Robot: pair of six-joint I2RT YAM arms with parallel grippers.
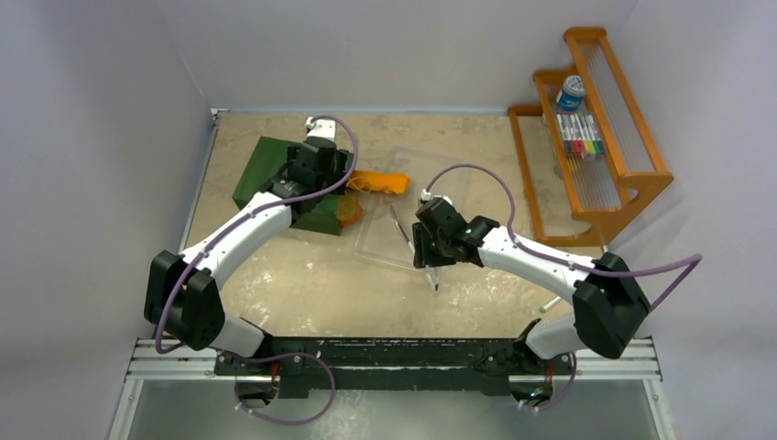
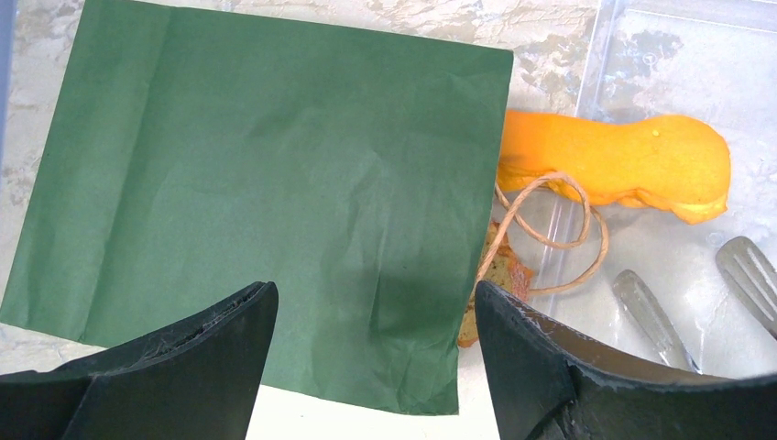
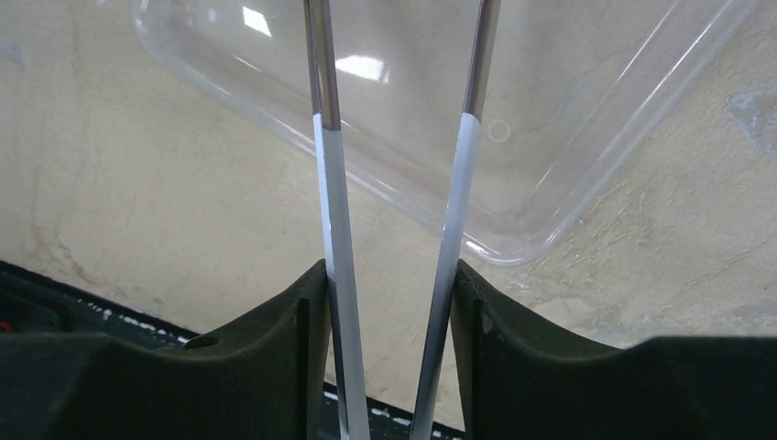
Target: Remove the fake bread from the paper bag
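Observation:
A green paper bag (image 1: pixel 261 170) (image 2: pixel 247 174) lies on its side with its rope handle (image 2: pixel 586 211) out. An orange bread roll (image 1: pixel 385 182) (image 2: pixel 632 160) pokes from its mouth onto a clear tray; a brown bread piece (image 2: pixel 504 275) shows beside it. My left gripper (image 1: pixel 325 179) is open above the bag, nothing between its fingers. My right gripper (image 1: pixel 426 252) holds a pair of metal tongs (image 3: pixel 475 55) over the tray's near edge.
The clear tray (image 1: pixel 376 252) takes the middle of the table. A wooden shelf (image 1: pixel 637 183) with markers and a jar stands at the right. The near table is mostly clear.

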